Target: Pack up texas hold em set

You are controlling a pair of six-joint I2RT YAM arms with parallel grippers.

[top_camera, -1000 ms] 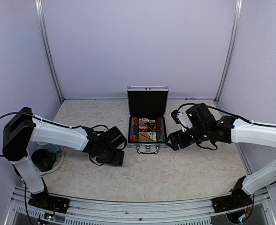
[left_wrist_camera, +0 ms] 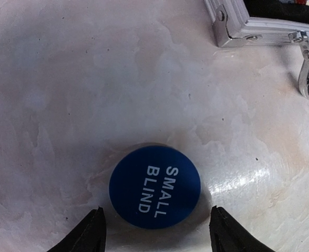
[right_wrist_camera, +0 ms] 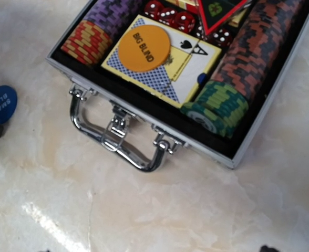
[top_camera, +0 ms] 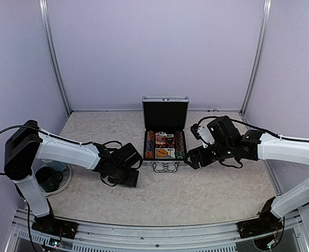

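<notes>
A blue SMALL BLIND button [left_wrist_camera: 154, 186] lies on the table, between the open fingers of my left gripper, which is low over it; the top view has this gripper [top_camera: 128, 176] left of the case. The open silver case [top_camera: 165, 104] holds chip stacks [right_wrist_camera: 257, 42], card decks [right_wrist_camera: 191, 79], red dice [right_wrist_camera: 167, 17] and an orange BIG BLIND button [right_wrist_camera: 144, 47]. My right gripper [top_camera: 194, 157] hangs open by the case's right front corner; only its fingertips show at the bottom of the right wrist view.
A round clear container [top_camera: 65, 184] with dark contents sits at the far left. The table [top_camera: 160, 199] is clear in front of the case and at the right. Walls close in the back and sides.
The left arm has shifted very slightly. The case and right arm look unchanged.
</notes>
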